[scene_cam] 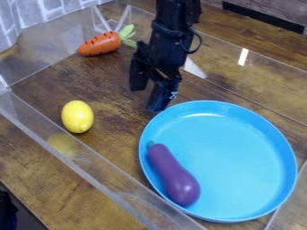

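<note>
The black gripper (153,87) hangs low over the wooden floor at the centre, its fingers apart and no object seen between them, just above and left of the rim of a blue plate (246,153). A purple eggplant (174,175) lies on the left part of the plate. A yellow lemon (78,116) sits to the lower left of the gripper. An orange carrot (99,44) with a green top lies at the upper left, behind the gripper.
Clear walls run along the left and lower edges of the wooden area. The wood to the right of the arm, above the plate, is free.
</note>
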